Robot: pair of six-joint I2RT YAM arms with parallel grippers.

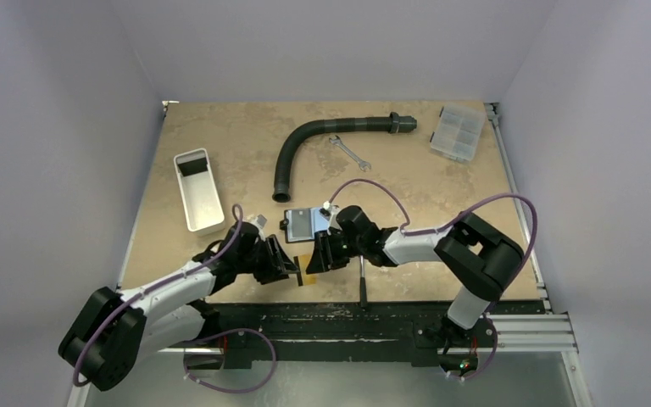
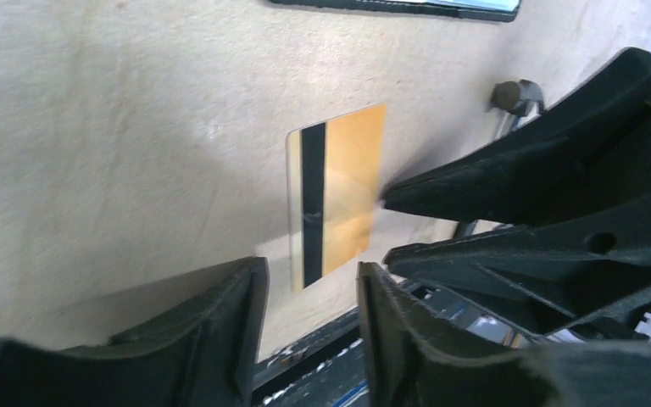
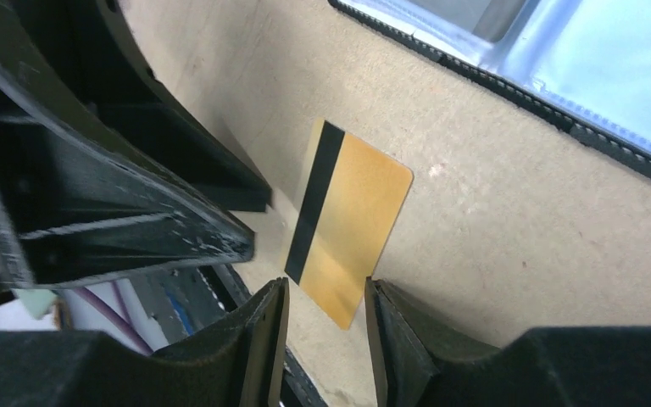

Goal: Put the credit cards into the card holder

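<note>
The yellow credit card point(image 2: 353, 182) with a black stripe lies flat on the tabletop between both grippers. In the left wrist view my left gripper is open at the card's striped end, nothing held. My right gripper stands open over the plain end; in the right wrist view one finger point(image 3: 381, 314) is by the card's edge and the other point(image 3: 267, 314) near its lower corner. Behind the card lies the card holder point(image 1: 300, 224), opened out, with clear sleeves and a black border; the right arm covers part of it.
A hammer point(image 1: 363, 284) lies just right of the card, near the table's front edge. Farther back are a white bin point(image 1: 203, 203), a black hose point(image 1: 305, 131), a wrench point(image 1: 352, 154) and a clear organizer box point(image 1: 458, 131). Much of the back table is bare.
</note>
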